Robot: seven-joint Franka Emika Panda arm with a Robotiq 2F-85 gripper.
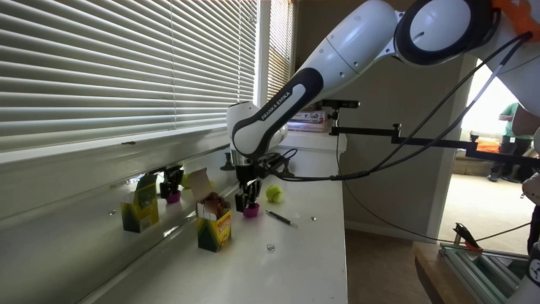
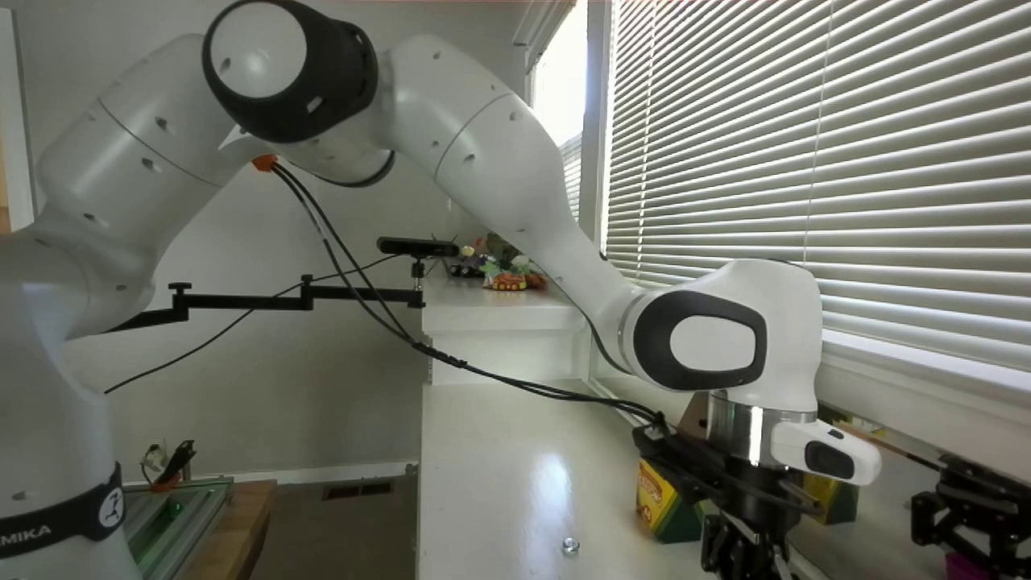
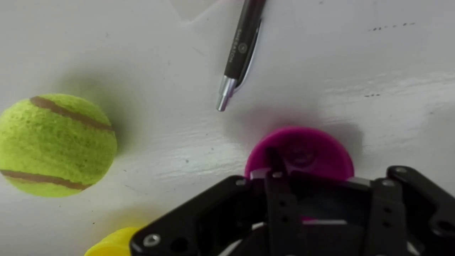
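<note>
A small magenta cup [image 3: 328, 158] stands on the white counter, its open mouth facing up in the wrist view. My gripper is shut and low over the cup; its dark fingers cover the near side of the rim, and one dark part reaches over the cup's inside. Whether any of the thin wall lies between the fingers is hidden. From the first exterior view, the gripper [image 1: 249, 201] points down at the cup [image 1: 251, 210]. The second exterior view cuts off the gripper's lower end, and the cup itself is out of sight there.
A tennis ball [image 3: 57, 145] and part of a yellow object [image 3: 115, 243] lie left of the cup. A dark pen [image 1: 281, 218] is close by. An open crayon box [image 1: 214, 230] stands near the reflective back panel. Clear counter extends toward the front edge.
</note>
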